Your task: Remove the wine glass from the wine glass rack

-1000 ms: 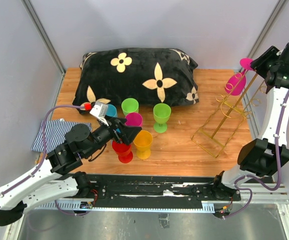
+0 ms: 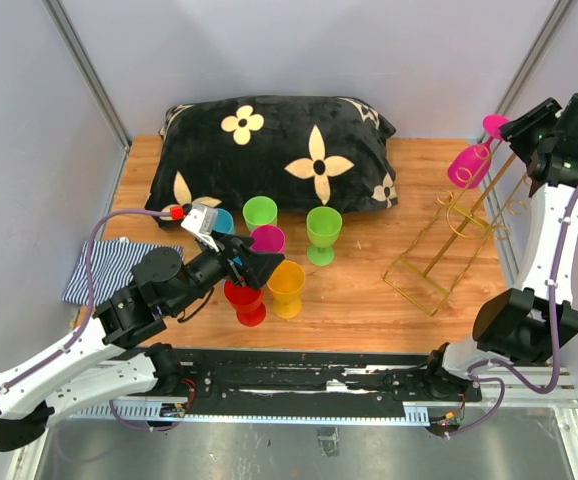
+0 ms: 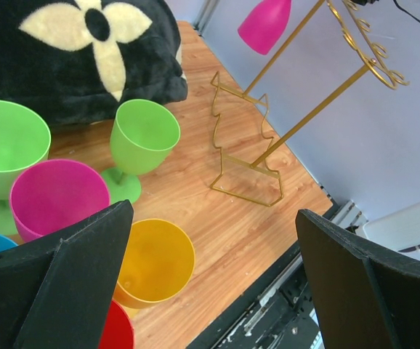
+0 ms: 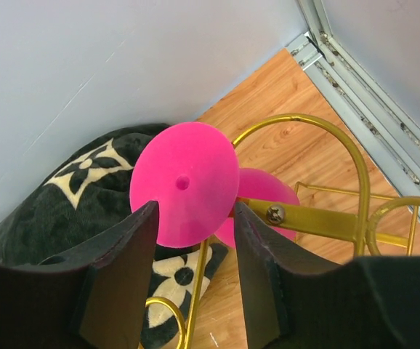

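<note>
A pink wine glass (image 2: pixel 472 163) (image 3: pixel 263 23) hangs upside down on the gold rack (image 2: pixel 435 283) (image 3: pixel 329 97) at the right. In the right wrist view its round base (image 4: pixel 183 178) sits in the rack's upper loop, between and just beyond the fingers of my right gripper (image 2: pixel 519 128), which is part open at the base. Whether the fingers touch it I cannot tell. My left gripper (image 2: pixel 244 260) hangs open over the group of coloured glasses, nothing clearly held in it.
Green (image 2: pixel 324 231), yellow (image 2: pixel 287 286), red (image 2: pixel 250 308) and several other glasses stand mid-table. A dark flowered cushion (image 2: pixel 209 150) lies at the back, a striped cloth (image 2: pixel 99 275) at the left. Bare table (image 2: pixel 359 310) lies left of the rack. Walls close in behind and at the right.
The right arm has shifted slightly at the top of the rack, and the pink glass with it appears a little moved. The left arm is unchanged.
</note>
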